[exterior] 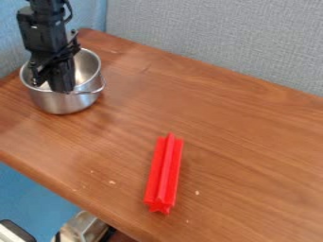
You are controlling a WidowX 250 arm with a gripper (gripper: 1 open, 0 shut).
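Note:
My black gripper [57, 77] reaches down from the upper left into a steel pot [74, 100] on the left part of the wooden table. Its lower end is inside or at the rim of the pot, so I cannot see its fingertips clearly or whether anything is between them. A red ridged bar [164, 173] lies on the table toward the lower middle, well apart from the pot and the gripper.
The wooden table [240, 142] is otherwise clear across its middle and right. Grey padded panels [214, 33] stand behind it. A blue surface and some metal hardware show past the near left edge.

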